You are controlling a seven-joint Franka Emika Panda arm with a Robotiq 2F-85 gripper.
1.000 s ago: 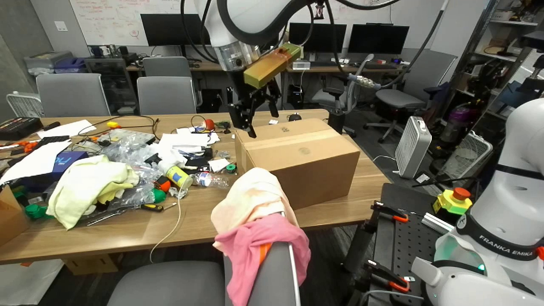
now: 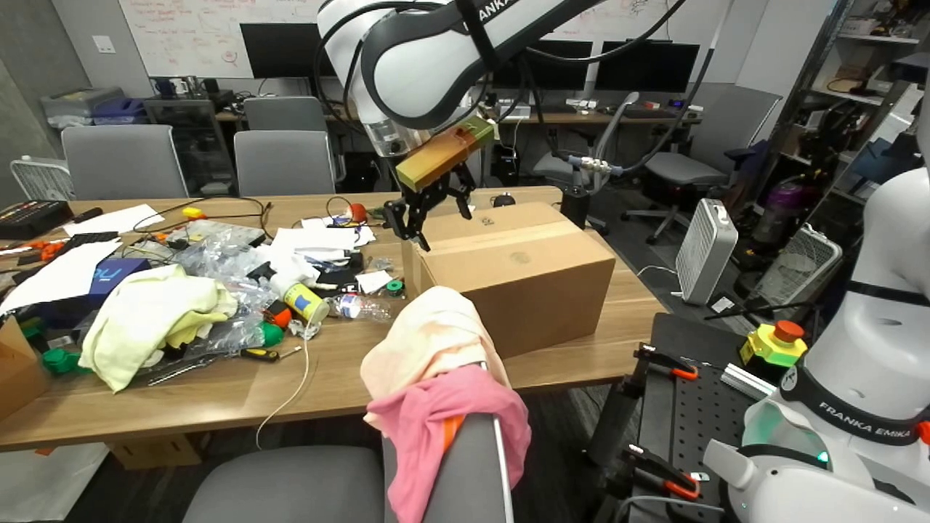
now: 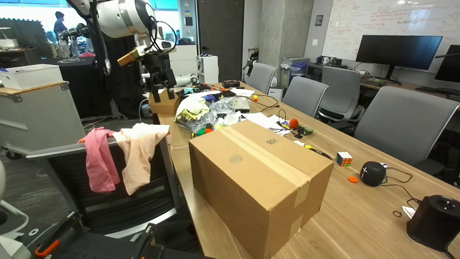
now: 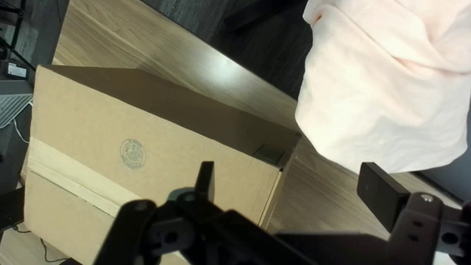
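My gripper (image 2: 445, 230) hangs open in the air near one end of a big taped cardboard box (image 2: 514, 253). Nothing sits between its fingers, which are spread wide in the wrist view. Below them there, the box (image 4: 145, 137) fills the left side, and a pale peach cloth (image 4: 384, 92) lies at the upper right, clear of both fingers. In exterior view 1 the peach cloth (image 2: 438, 335) and a pink cloth (image 2: 462, 414) drape over a chair back. Exterior view 2 shows the gripper (image 3: 164, 98) high above the far part of the table.
Clutter covers the table's left part: a pale yellow cloth (image 2: 157, 314), plastic wrap, papers, a bottle (image 2: 362, 306) and a screwdriver (image 2: 261, 354). Beyond the box stand a puzzle cube (image 3: 344, 159) and black speakers (image 3: 373, 173). Bare wood (image 2: 349, 375) shows along the table's front.
My gripper has moved down and slightly left in exterior view 1, still open. The box, the cloths and the table clutter have stayed in place.
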